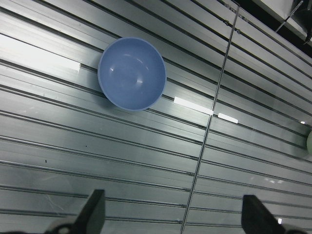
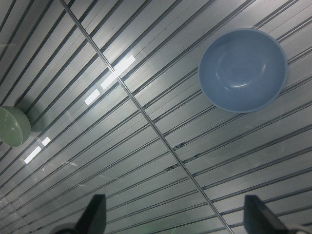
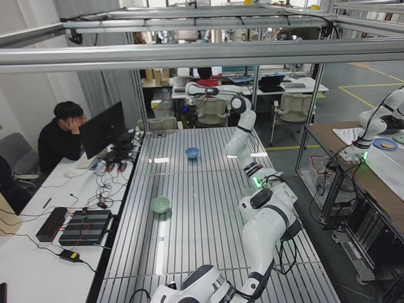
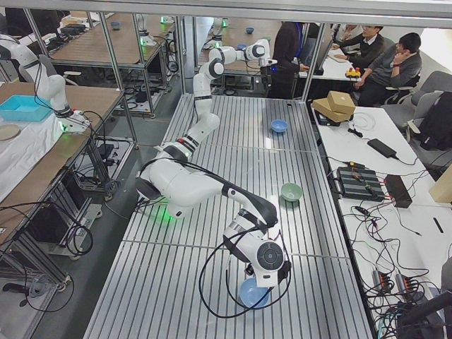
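Two blue bowls and a green bowl [image 3: 160, 204] stand on the slatted metal table, the green one [image 4: 292, 191] between the blue ones. One blue bowl [image 3: 192, 153] is at the far end in the camera left view; the other [image 4: 253, 292] is at the far end in the camera right view. My left gripper is open above the table, a blue bowl [image 1: 131, 73] ahead of it. My right gripper is also open, with a blue bowl [image 2: 242, 70] ahead and the green bowl [image 2: 13, 126] at the left edge. Neither holds anything.
A white desk [image 4: 395, 233] with monitor, devices and cables runs along one side of the table [image 4: 127, 296], with people seated at it. Frame posts surround the table. A separate workbench [image 3: 391, 177] stands on the other side. The table between the bowls is clear.
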